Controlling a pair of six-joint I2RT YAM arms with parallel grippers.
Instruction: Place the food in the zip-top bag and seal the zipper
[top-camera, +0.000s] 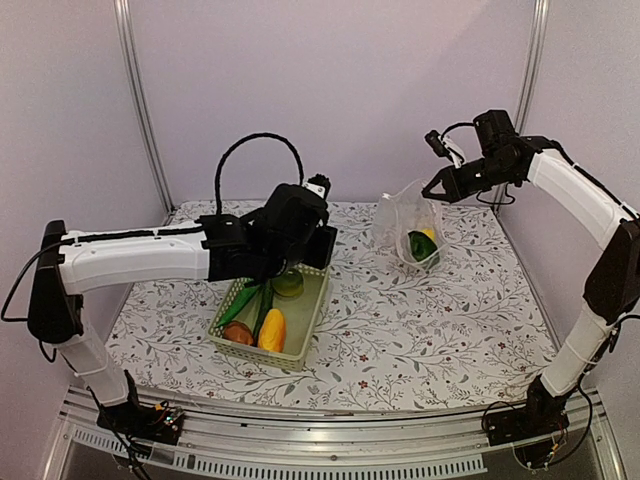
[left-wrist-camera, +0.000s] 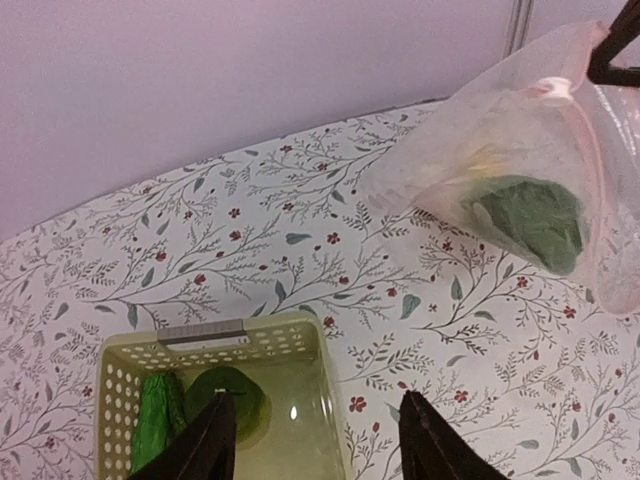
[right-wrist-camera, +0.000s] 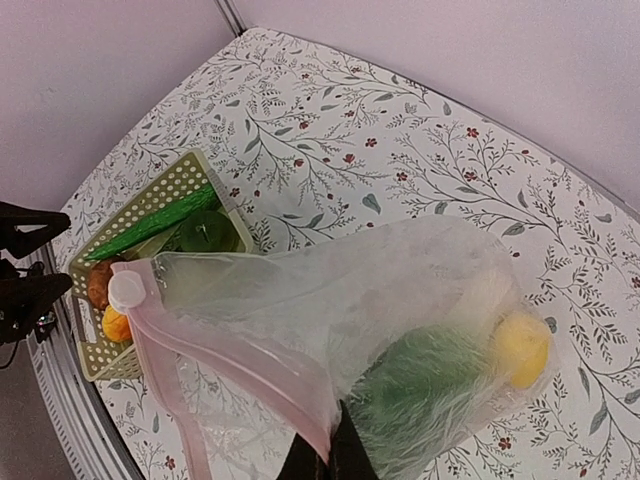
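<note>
The clear zip bag (top-camera: 396, 222) stands at the back right with a dark green vegetable (right-wrist-camera: 425, 375) and a yellow item (right-wrist-camera: 521, 349) inside. My right gripper is shut on the bag's pinkish zipper edge (right-wrist-camera: 235, 355), whose mouth gapes open. Over the far end of the green basket (top-camera: 318, 310) hangs my left gripper, its fingers apart and nothing between them. In the basket lie a round green vegetable (right-wrist-camera: 208, 231), long green ones (top-camera: 237, 303), a yellow one (top-camera: 272, 330) and a brown one (top-camera: 238, 332).
A white slider (right-wrist-camera: 127, 290) sits at one end of the bag's zipper. Patterned table (top-camera: 420, 340) lies bare in the front right and between basket and bag. Walls close off the back and sides.
</note>
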